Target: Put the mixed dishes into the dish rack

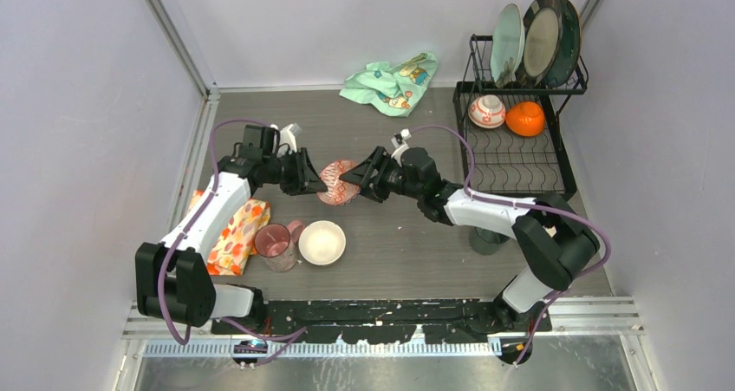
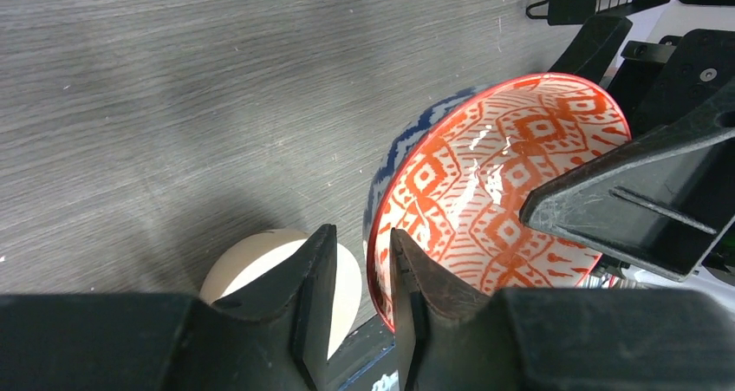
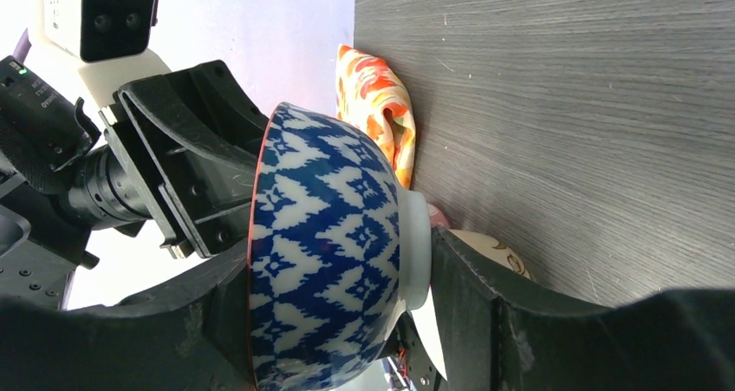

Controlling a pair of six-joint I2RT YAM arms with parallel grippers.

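A bowl (image 1: 336, 185), patterned red inside and blue outside, is held sideways in the air between both grippers. My left gripper is part open at the bowl's rim, one finger inside it. My right gripper (image 1: 364, 174) has its fingers around the bowl, one finger over the inside, the bowl's foot between them in the right wrist view. A white bowl (image 1: 321, 243) and a pink glass mug (image 1: 276, 248) stand below. The dish rack (image 1: 559, 166) holds plates (image 1: 542, 40) on top, with a red-patterned bowl (image 1: 486, 109) and orange bowl (image 1: 525, 119) underneath.
A green cloth (image 1: 390, 86) lies at the back, an orange cloth (image 1: 238, 235) at the left. A dark glass (image 1: 485, 242) stands under the right arm. The rack's lower front part is empty.
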